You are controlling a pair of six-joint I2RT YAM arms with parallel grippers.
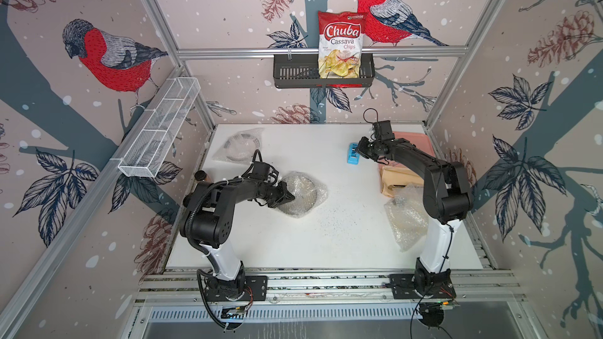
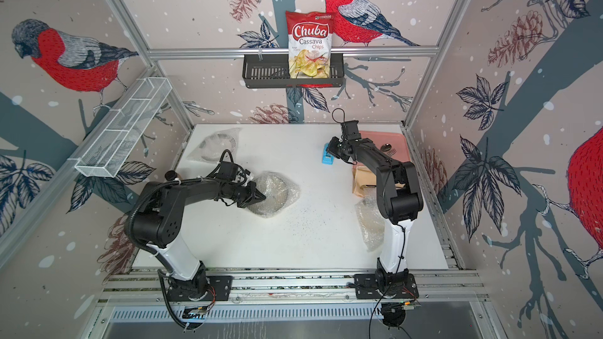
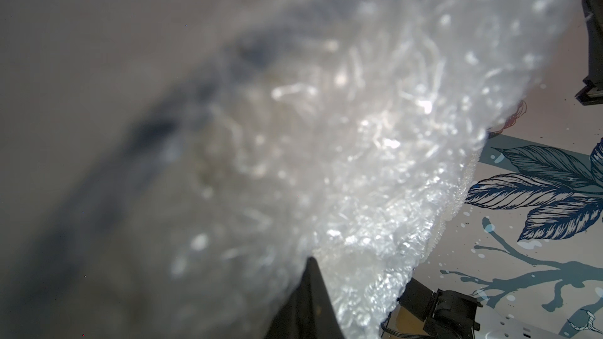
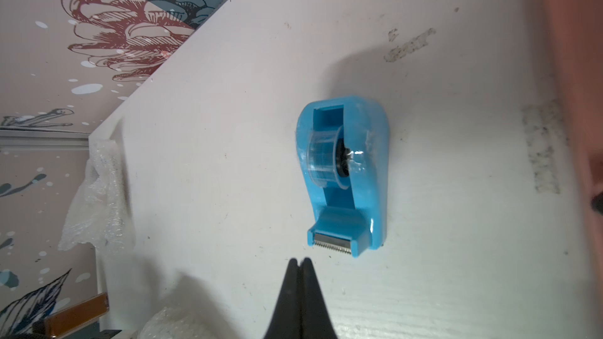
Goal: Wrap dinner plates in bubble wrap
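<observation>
One plate in bubble wrap [image 1: 300, 194] lies left of the table's middle. My left gripper [image 1: 287, 199] is shut at its left side, against the wrap. In the left wrist view the bubble wrap [image 3: 377, 169] fills most of the picture, and whether any film sits between the fingers is hidden. A blue tape dispenser [image 4: 367, 175] stands toward the back of the table. Close to it, my right gripper is shut, nothing showing between its tips. Another wrapped plate [image 1: 241, 147] rests at the back left.
At the right, a pink tray [image 2: 399, 141] holds cutlery, with a tan cloth [image 2: 363, 180] at its front. Loose bubble wrap [image 1: 405, 216] lies ahead of it. A dark bottle [image 1: 201, 176] stands at the left edge. Between plate and dispenser the table is bare.
</observation>
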